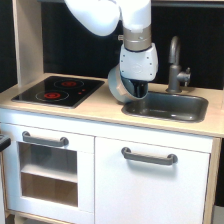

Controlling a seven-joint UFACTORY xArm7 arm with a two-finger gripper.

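Note:
A white robot arm reaches down from the top of the camera view to a grey round pot or pan point(122, 89), tilted on its side near the left edge of the sink point(172, 107). My gripper point(138, 86) is at the pot's right side, dark and mostly hidden behind the arm's body and the pot; whether it is open or shut does not show.
A black stovetop point(57, 91) with two red-ringed burners lies to the left on the wooden counter. A dark faucet point(176, 70) stands behind the sink. White cabinets with grey handles are below, the left one with an open-looking window.

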